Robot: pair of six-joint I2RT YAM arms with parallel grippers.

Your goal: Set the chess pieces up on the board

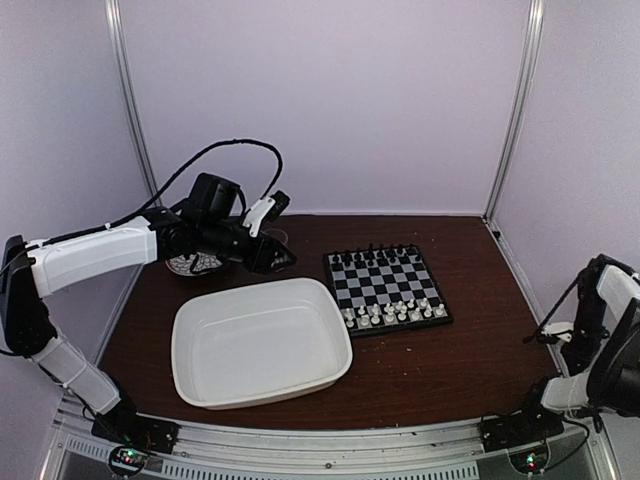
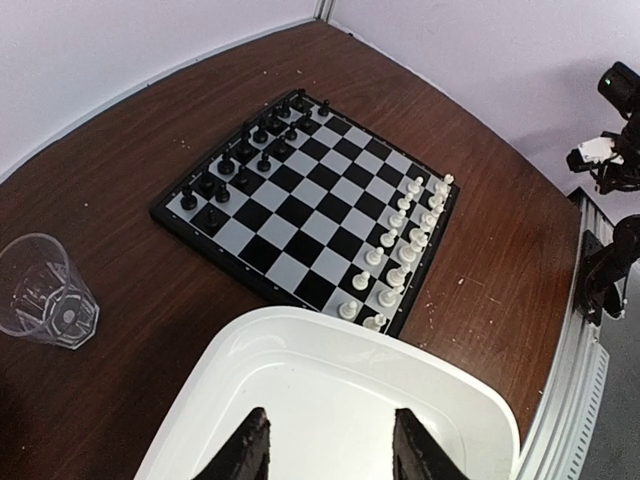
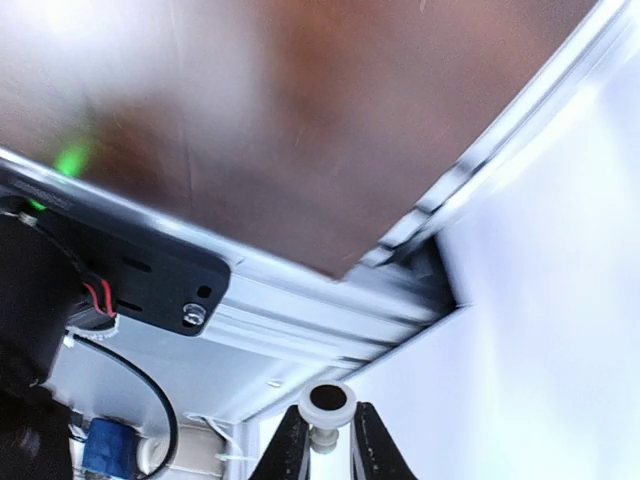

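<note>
The checkered chessboard [image 1: 375, 283] lies on the dark table right of centre. Black pieces [image 2: 245, 150] stand along its far side, and white pieces [image 2: 397, 277] line the near side. Clear of the table, at the right wall, my right gripper is shut on a white chess piece [image 3: 326, 415], whose round base with a dark underside faces the camera. My left gripper hangs over the white tray [image 1: 262, 340], its fingers apart and nothing between them.
A clear cup [image 2: 55, 300] stands behind the tray, left of the board. Partly behind the left arm is a bowl [image 1: 185, 266]. Bare table [image 1: 480, 350] stretches right and in front of the board.
</note>
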